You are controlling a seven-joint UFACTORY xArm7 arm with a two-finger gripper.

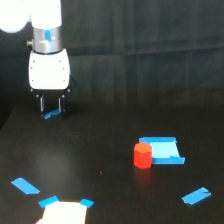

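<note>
A small red block stands at the front left edge of a pale square bordered with blue tape, hiding that corner of it. Whether its base is on the square or just in front of it, I cannot tell. Far off at the back left hangs my gripper under the white arm. Its two dark fingers are apart, with only blue tape on the table visible behind the gap.
Blue tape strips lie on the dark table at the left and right. A white object with blue tape beside it is cut off at the front edge. The table's middle is clear.
</note>
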